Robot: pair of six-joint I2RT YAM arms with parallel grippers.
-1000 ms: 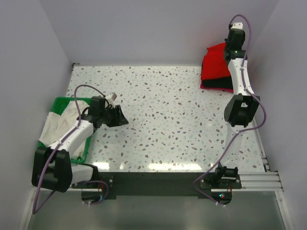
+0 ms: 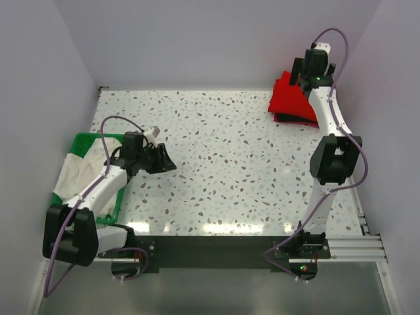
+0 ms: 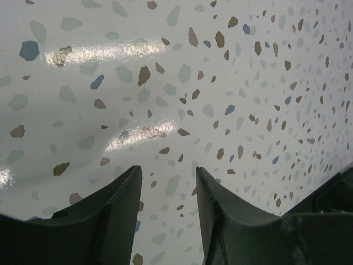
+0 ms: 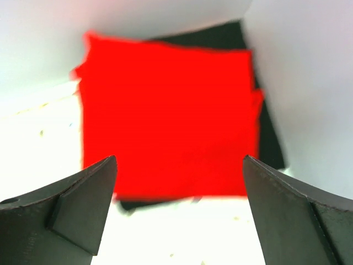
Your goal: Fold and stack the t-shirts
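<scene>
A red folded t shirt (image 2: 289,98) lies on a black one (image 2: 295,119) at the table's far right corner. In the right wrist view the red cloth (image 4: 171,110) is spread fairly flat, with black edges (image 4: 207,37) showing behind it and at its right. Above the stack my right gripper stands wide open, nothing between its fingers. My left gripper is open and empty over bare tabletop, just right of the green basket (image 2: 117,207). Whitish cloth (image 2: 92,172), probably t shirts, lies in that basket.
The middle of the speckled table (image 2: 216,164) is bare. Close behind the stack rises the back wall (image 2: 197,46), and the right wall (image 2: 387,144) stands close to its right side.
My right gripper has opened, and the red shirt now lies flatter. It has since shifted left and toward the front over the stack. The left arm barely moved.
</scene>
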